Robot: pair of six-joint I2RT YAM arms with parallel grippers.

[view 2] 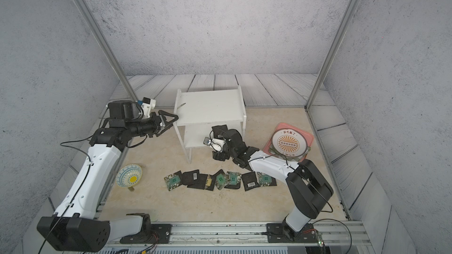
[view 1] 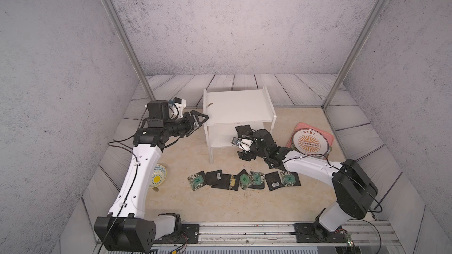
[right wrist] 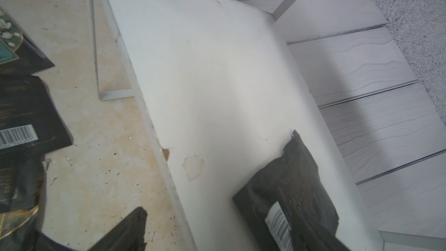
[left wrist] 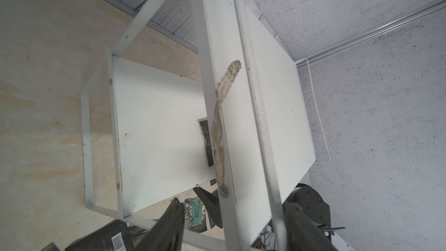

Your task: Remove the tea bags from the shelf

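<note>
A white two-tier shelf (view 1: 237, 105) stands at the back of the table. One black tea bag (right wrist: 297, 186) with a barcode lies on its lower board, largely hidden by my right arm from above. My right gripper is open at the lower board's front edge, one fingertip (right wrist: 311, 234) over the bag. On the other side, my left gripper stands open around the shelf's left side panel, its fingers apart on either side of it; whether they touch is unclear. Several tea bags (view 1: 219, 178) form a row on the table before the shelf.
A patterned bowl (view 2: 129, 176) stands at the left. To the right, a round plate (view 1: 310, 141) sits on a pink tray (view 1: 329, 135). The shelf's upper board is empty, and bare table lies in front of the row.
</note>
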